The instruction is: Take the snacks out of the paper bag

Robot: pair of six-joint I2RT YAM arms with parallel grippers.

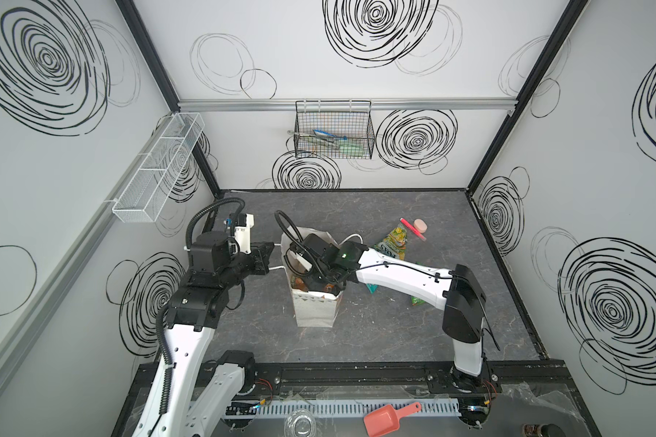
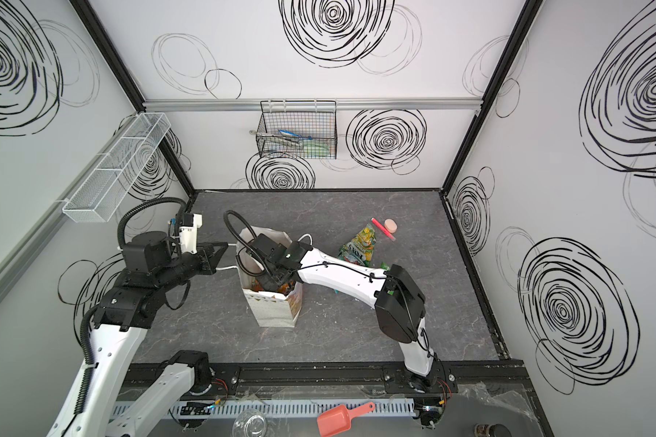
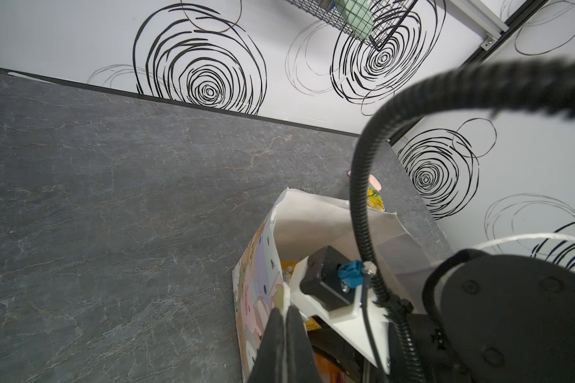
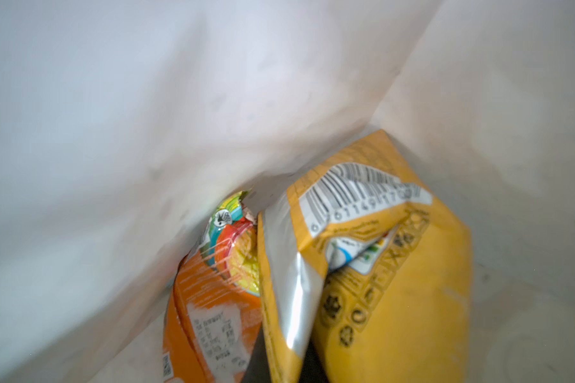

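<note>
A pale paper bag [image 1: 315, 313] stands on the table. My left gripper [image 1: 268, 256] is shut beside its left side, at the handle and rim; in the left wrist view its fingertips [image 3: 292, 319] meet at the bag's edge. My right gripper is down inside the bag, hidden in both top views. In the right wrist view an orange snack packet [image 4: 204, 312] and a yellow one [image 4: 396, 287] lie inside; the dark fingers are mostly hidden under the yellow packet, so their state is unclear. A green-yellow snack packet [image 1: 392, 240] lies outside, right of the bag.
A red stick [image 1: 412, 229] and a pink round item [image 1: 420, 225] lie at the back right. A wire basket [image 1: 334, 127] hangs on the back wall, a white rack [image 1: 153, 174] on the left wall. The back of the table is mostly clear.
</note>
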